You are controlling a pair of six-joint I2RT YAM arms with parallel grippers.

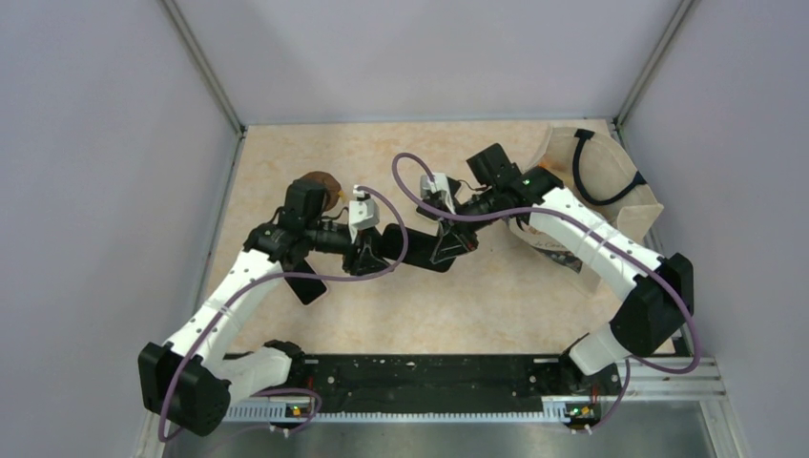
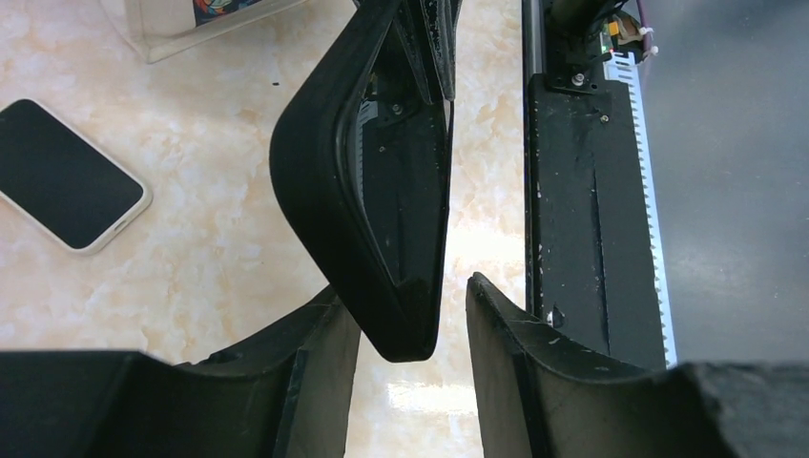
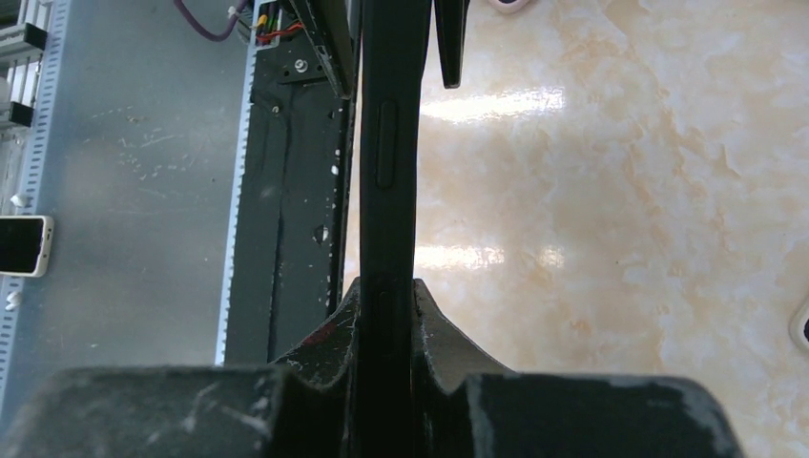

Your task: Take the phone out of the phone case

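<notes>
A black phone in a black case [image 1: 415, 246] hangs over the middle of the table, with my right gripper shut on its side edge. In the left wrist view the case [image 2: 334, 162] shows end-on, tilted, its near end reaching toward my left gripper. That gripper stands part open, its two fingers on either side of the case's near end; whether they touch it I cannot tell.
Phones lie on the table [image 1: 382, 315] at left [image 1: 302, 286] and at the back, partly hidden by the arms [image 2: 72, 172]. A canvas bag [image 1: 611, 191] stands at the right, a brown round object [image 1: 318, 176] at the back left.
</notes>
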